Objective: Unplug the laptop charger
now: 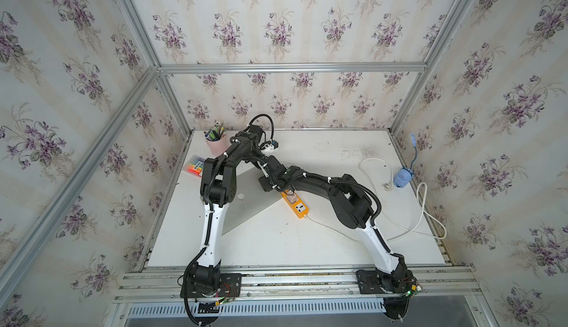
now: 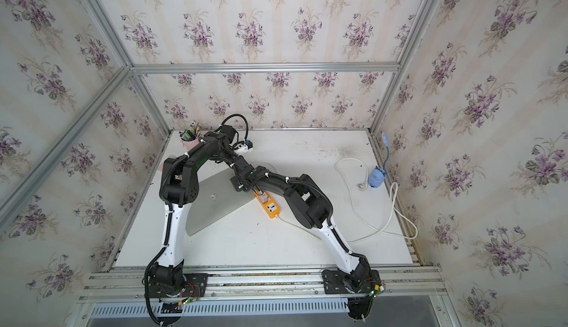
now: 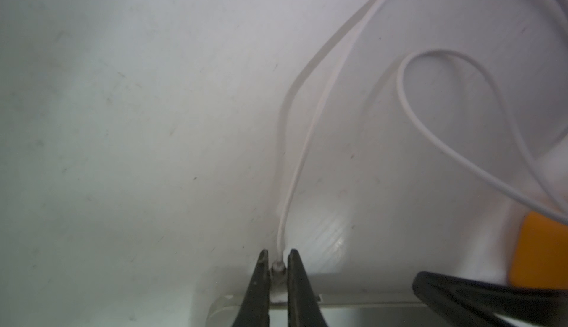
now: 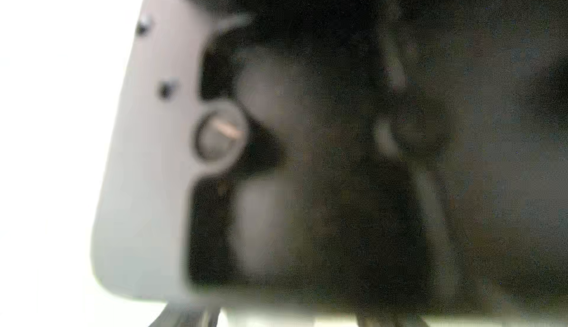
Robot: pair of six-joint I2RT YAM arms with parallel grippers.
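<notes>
The silver laptop (image 1: 242, 208) lies closed at the left centre. In the left wrist view my left gripper is shut at the laptop's edge, on the small connector end of the white charger cable (image 3: 316, 120). A black finger of the other arm shows at lower right. My right gripper (image 2: 242, 182) is low over the laptop's right part, beside the left arm; its wrist view is blurred and filled by dark hardware, with fingertips at the bottom edge, apparently apart.
An orange power strip (image 1: 298, 207) lies below the right arm. A pink pen cup (image 1: 217, 145) and coloured case (image 1: 195, 166) stand back left; a blue lamp (image 1: 403, 178) stands at right. The front table (image 2: 254, 250) is clear.
</notes>
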